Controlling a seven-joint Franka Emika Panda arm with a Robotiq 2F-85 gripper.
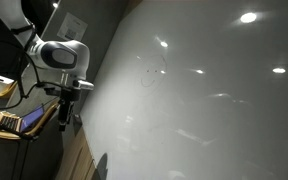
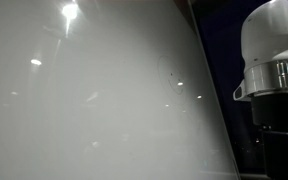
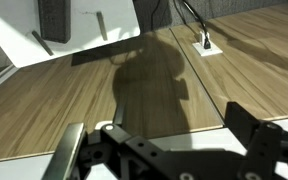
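Observation:
In the wrist view my gripper shows its two dark fingers well apart at the lower edge, with nothing between them. Wood-grain flooring or tabletop [image 3: 74, 95] lies beyond, crossed by the arm's shadow. Exterior view 1 has the white arm at upper left, its dark gripper [image 1: 64, 115] pointing down beside a large whitish panel [image 1: 194, 110]. Only part of the arm, with the dark gripper end [image 2: 279, 150], enters exterior view 2 at the right edge.
A white surface [image 3: 94, 45] at the wrist view's upper left bears a black block [image 3: 54, 20] and thin dark sticks. A small white fitting [image 3: 206, 45] with a cable is to the right. Exterior view 1 includes a laptop [image 1: 31, 120] on a chair or stand.

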